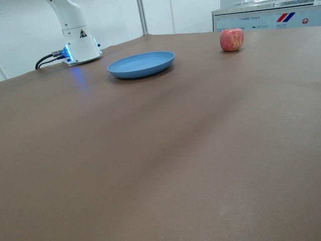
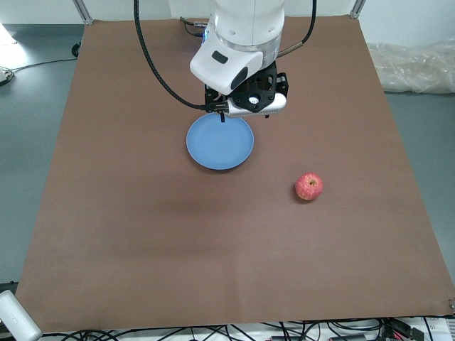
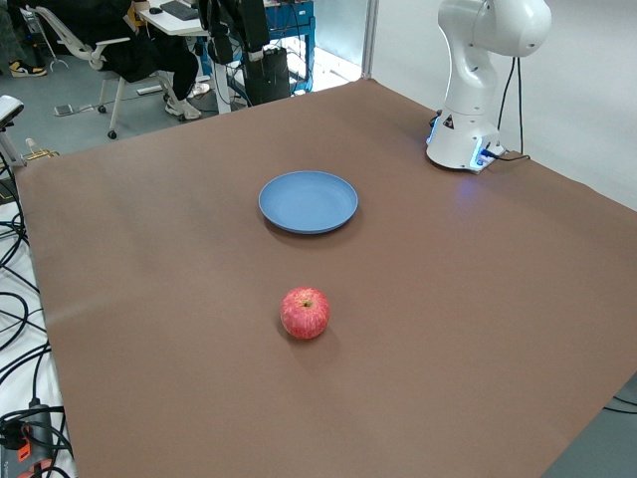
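A blue round plate (image 2: 220,145) (image 1: 141,66) (image 3: 308,205) lies flat on the brown table. A red apple (image 2: 309,186) (image 1: 231,39) (image 3: 305,312) sits apart from it on bare table, to the plate's lower right in the left view. In that view the gripper (image 2: 244,116) hangs from the white arm over the far edge of the plate, with small dark fingertips; whether it is open or shut is hard to tell. The top and right views show the arm's base, and the right view also shows the gripper's dark fingers at its top edge.
The brown table (image 2: 178,241) is otherwise clear. The arm's base (image 3: 460,139) stands at the back. Cables run along the table's near edge in the left view and a person sits beyond the table in the right view.
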